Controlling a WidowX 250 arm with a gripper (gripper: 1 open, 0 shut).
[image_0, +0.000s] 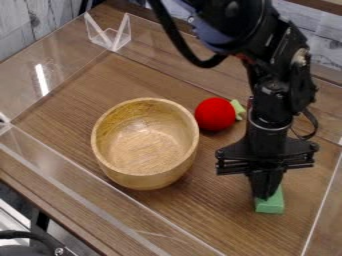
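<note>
My gripper (265, 172) is low at the right, directly over a green block (269, 200) on the wooden table, hiding part of it. The fingers look close together; whether they touch the block I cannot tell. Left of the gripper sit a wooden bowl (144, 138) and a red ball-like object (214, 113), with a small light-green piece beside it, partly hidden by the arm.
The table (67, 120) is bare to the left of the bowl and along the front. A clear plastic item (110, 32) stands at the back left. Table edges run along the left.
</note>
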